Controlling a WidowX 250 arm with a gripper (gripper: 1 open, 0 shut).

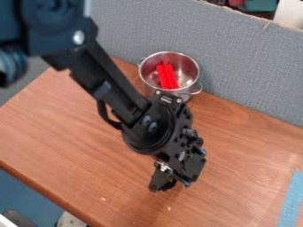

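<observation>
The black arm reaches from the upper left over the wooden table. Its gripper (175, 177) is low over the middle of the table, pointing down, open, with nothing seen between its fingers. Behind it, against the grey padded wall, stands a steel pot (151, 71) with two handles, holding red objects (168, 75) that look like blocks or bars. The lower part of the pot is partly hidden by the arm.
The wooden table (71, 151) is clear to the left and right of the arm. The grey wall (249, 71) runs along the back. A strip of blue tape (290, 195) lies at the right edge.
</observation>
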